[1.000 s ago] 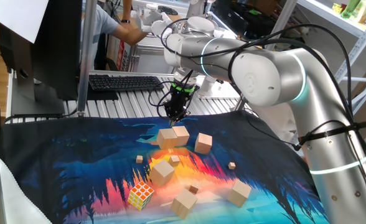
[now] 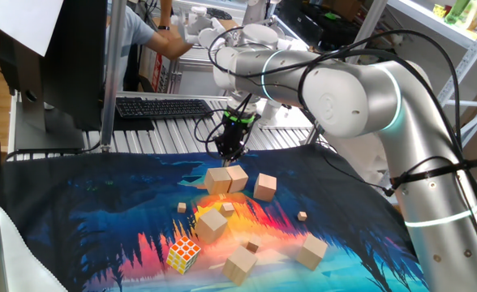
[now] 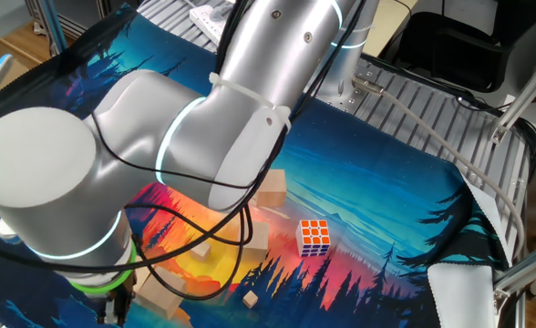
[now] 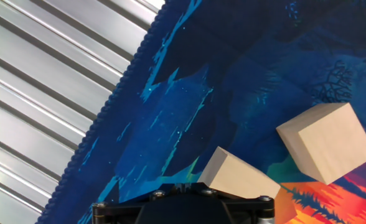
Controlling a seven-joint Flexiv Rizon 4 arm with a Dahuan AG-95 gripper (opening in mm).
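Note:
My black gripper (image 2: 229, 156) hangs at the far edge of the printed cloth, just behind two large wooden blocks. Those are a left block (image 2: 217, 180) and a right block (image 2: 237, 178), side by side. Along the bottom of the wrist view the gripper body (image 4: 183, 210) covers part of a wooden block (image 4: 239, 177); its fingertips are hidden, so whether the gripper is open or shut does not show. Another large block (image 2: 264, 187) stands apart to the right, in the wrist view too (image 4: 329, 142). Toward the front sits a Rubik's cube (image 2: 183, 255), orange on top.
More large blocks lie nearer the front: one at centre (image 2: 212, 225), one at front (image 2: 239, 264), one at right (image 2: 311, 252). Small cubes (image 2: 302, 216) are scattered between them. A keyboard (image 2: 164, 108) and monitor (image 2: 60, 73) stand beyond the cloth, whose left side is clear.
The right block of the far pair looks very slightly shifted; the other blocks and the Rubik's cube look unmoved.

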